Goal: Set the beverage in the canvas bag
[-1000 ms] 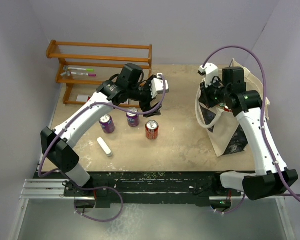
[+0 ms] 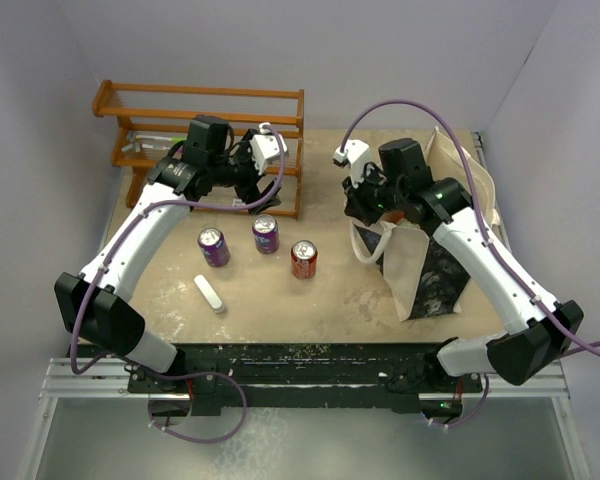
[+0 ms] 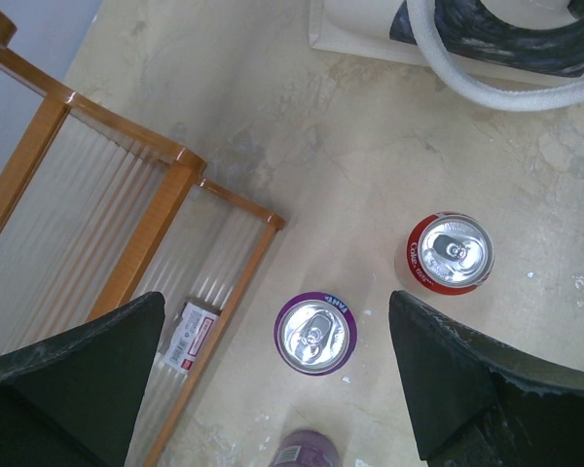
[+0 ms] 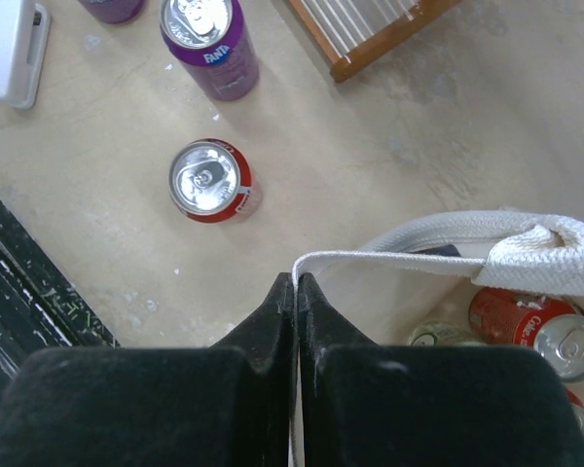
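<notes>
My right gripper is shut on the rim of the white canvas bag (image 2: 412, 265), at the right of the table. Inside the bag lie a red Coke can (image 4: 516, 316), part of another, and a greenish bottle (image 4: 438, 335), mostly hidden. My left gripper stands open and empty, high over the table near the rack. Below it, a purple Fanta can (image 3: 314, 334) shows between the fingers, not touched. One red can (image 2: 304, 259) stands upright on the table; a second purple can (image 2: 213, 247) stands further left.
A wooden rack (image 2: 205, 95) fills the back left, holding pens and a small white-labelled box (image 3: 189, 337). A white oblong object (image 2: 209, 293) lies at the front left. Bare table lies between the red can and the bag.
The right gripper has moved left, pulling the bag's rim and the bag with it. My left gripper has shifted left and back, away from the red can. The standing cans have not moved.
</notes>
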